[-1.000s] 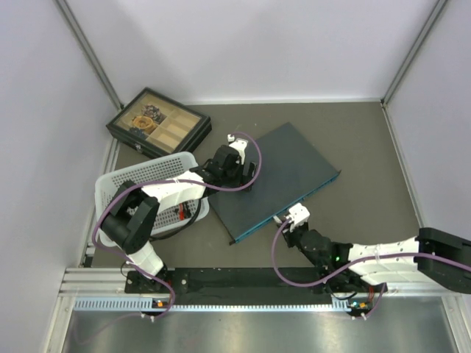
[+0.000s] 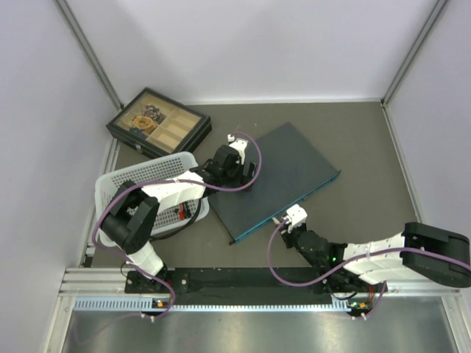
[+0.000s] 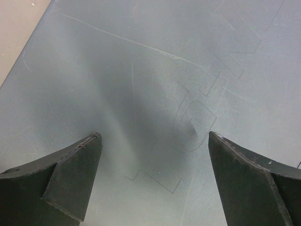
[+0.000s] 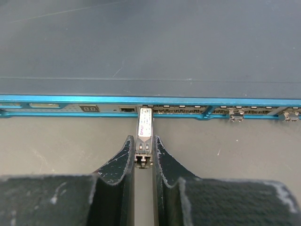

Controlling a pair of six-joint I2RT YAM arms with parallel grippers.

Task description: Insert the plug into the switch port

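The dark switch [image 2: 280,169] lies mid-table, its blue front edge [image 4: 70,98] toward my right arm. In the right wrist view, my right gripper is shut on a silver plug [image 4: 145,125], whose far end meets the row of ports [image 4: 178,109]; how far inside it sits, I cannot tell. Two other silver modules [image 4: 235,114] stick out of ports further right. My left gripper hangs open over the switch's top, with only scratched metal between its fingers.
A white basket [image 2: 110,191] stands left of the switch, behind the left arm. An open compartment case [image 2: 169,136] lies at the back left. Bare table [image 2: 368,184] shows to the right.
The right arm has shifted slightly in the top view over the last second, staying at the switch's front edge. The left arm is unchanged.
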